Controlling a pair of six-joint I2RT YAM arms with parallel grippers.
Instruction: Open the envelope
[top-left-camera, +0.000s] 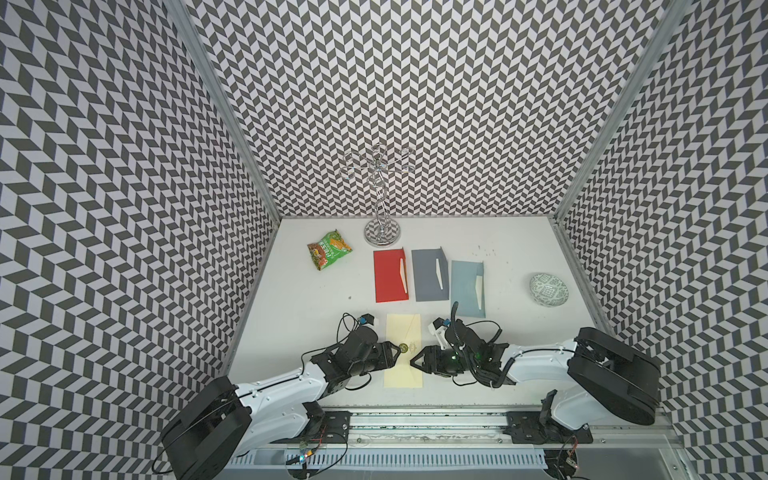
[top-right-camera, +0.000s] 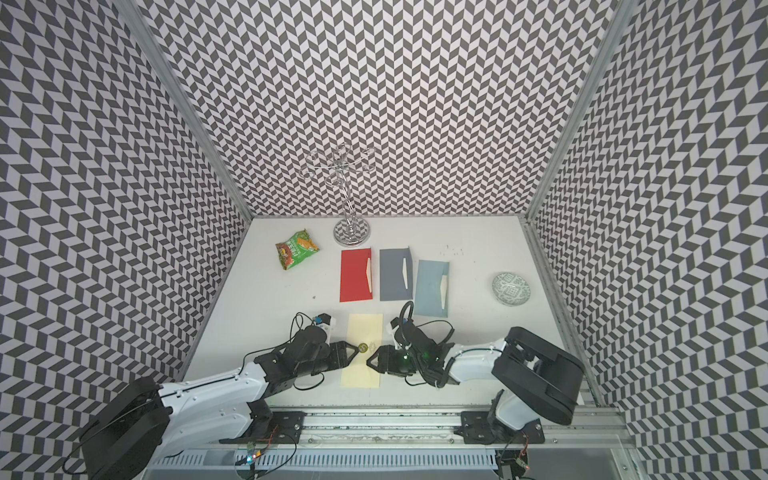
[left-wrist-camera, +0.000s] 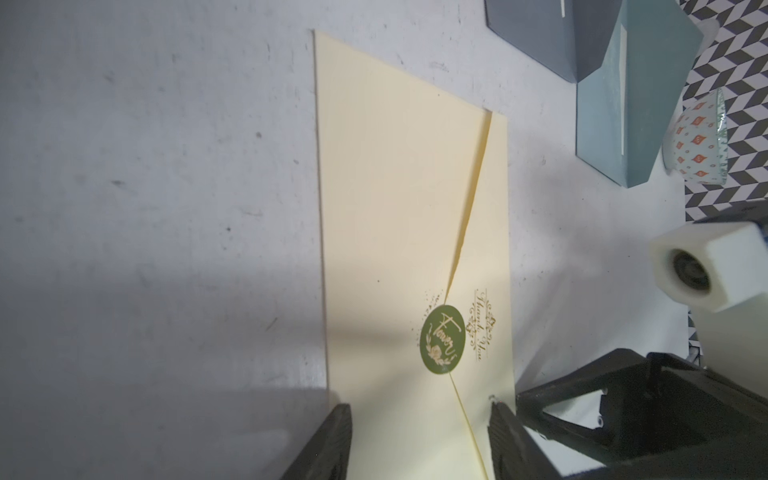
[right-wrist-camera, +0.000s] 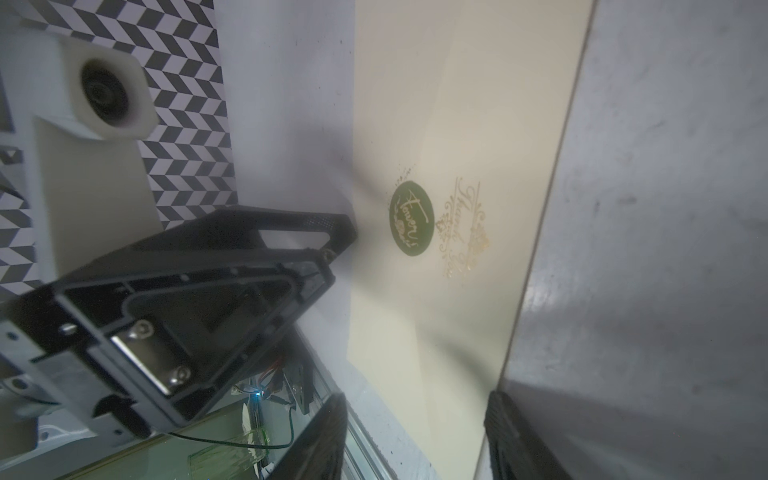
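Note:
A cream envelope lies at the front middle of the table, its flap edge held by an oval green seal marked with gold lettering. My left gripper is parted over the envelope's left part, near the seal, with the envelope visible between its fingertips. From the other side my right gripper is also parted at the envelope, one finger near the envelope's edge. In both top views the two grippers face each other across the envelope.
Red, grey and light-blue envelopes lie behind. A snack bag sits back left, a metal stand at the back, a patterned round object at right. The table's sides are mostly clear.

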